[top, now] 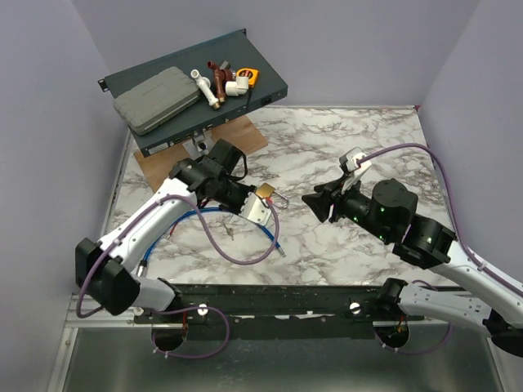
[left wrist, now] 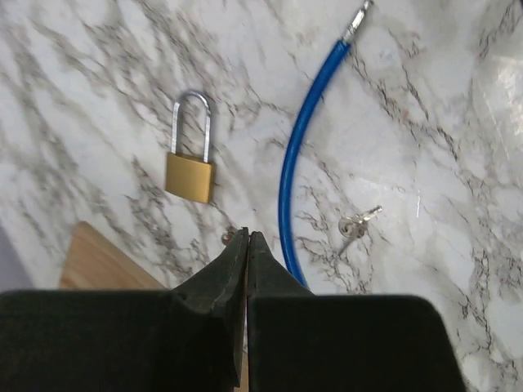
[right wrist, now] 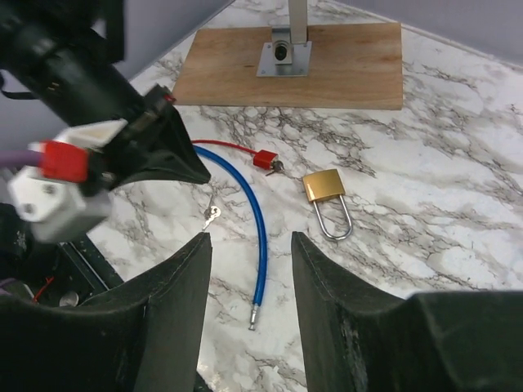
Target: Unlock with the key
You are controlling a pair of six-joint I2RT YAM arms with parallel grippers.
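Note:
On the marble table lies a small silver key, also visible as a key point(right wrist: 212, 214) in the right wrist view. A brass padlock point(left wrist: 189, 178) with a long shackle lies apart from it, across the blue hose. Further off is a red lock point(right wrist: 265, 159) with a red cable and a small metal piece at one end. My left gripper is shut above the table, nothing showing between its fingertips. My right gripper hovers right of the brass padlock point(top: 265, 190), its fingers apart with the blue hose's end on the table visible through the gap.
A blue hose point(right wrist: 261, 237) curves between key and brass padlock. Behind stands a wooden board point(right wrist: 351, 69) with a post bracket. A dark raised shelf point(top: 265, 77) above it carries a grey case point(top: 157, 100) and pipe fittings. The table's right side is clear.

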